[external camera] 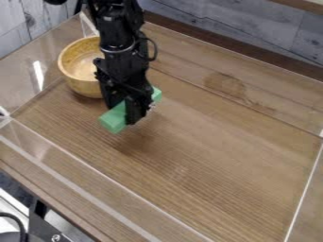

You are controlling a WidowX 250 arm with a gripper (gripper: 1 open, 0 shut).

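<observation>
The black robot arm reaches down from the top, upper left of the camera view, and its gripper (131,102) is shut on a green object (116,117), held low over the wooden surface. The gripper covers part of the object; a piece of green also shows to the right of the fingers. Just behind and left of the gripper sits a wooden bowl (81,66), partly hidden by the arm.
The wooden table (214,161) is clear across the middle, right and front. A grey wall (265,28) runs along the back right. Black cables lie at the lower left corner, off the wood.
</observation>
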